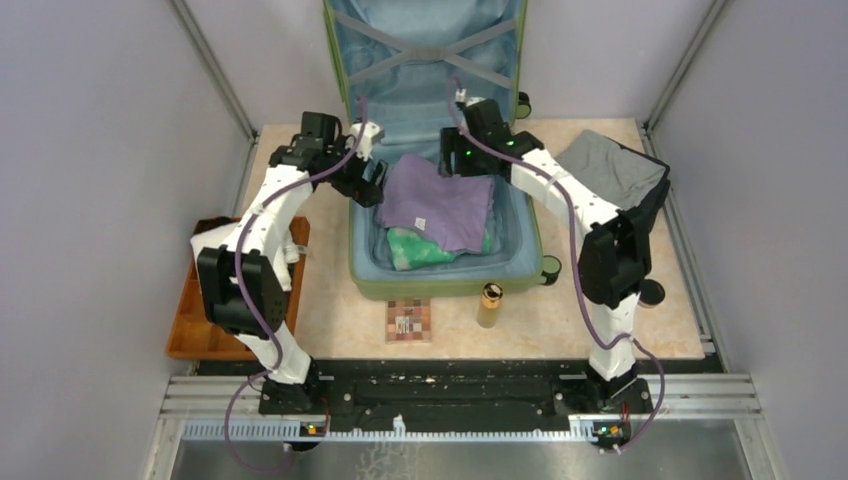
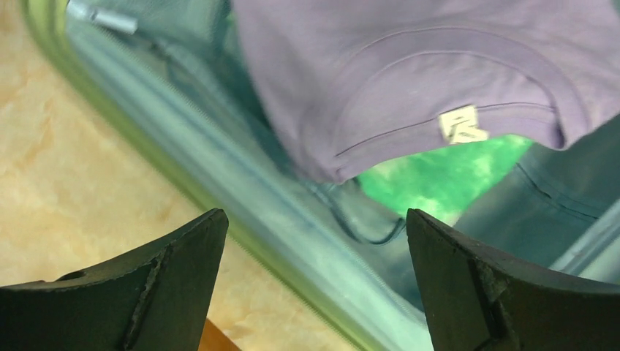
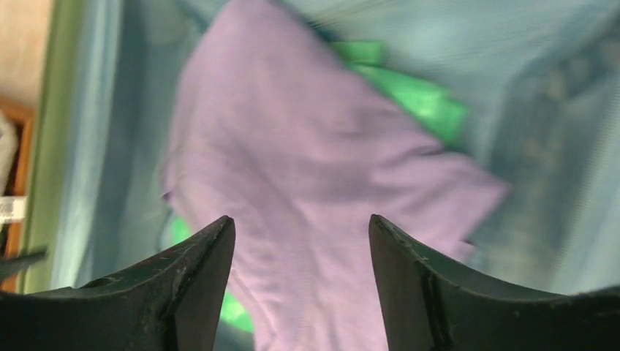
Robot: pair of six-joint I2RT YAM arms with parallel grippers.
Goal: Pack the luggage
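An open green suitcase point(image 1: 365, 286) with blue lining holds a purple garment point(image 1: 435, 205) spread over a green one point(image 1: 410, 252). My left gripper point(image 1: 372, 182) is open over the suitcase's left wall; the left wrist view shows the purple cloth below it with nothing between the fingers. My right gripper point(image 1: 452, 152) hangs above the back right part of the purple garment point(image 3: 307, 168), fingers apart and empty in the blurred right wrist view.
A wooden tray point(image 1: 190, 310) with white items is at left, a grey folded cloth point(image 1: 610, 165) at right. A checkered palette point(image 1: 408, 320), a gold can point(image 1: 487, 308) and a dark puck point(image 1: 650, 293) lie on the table.
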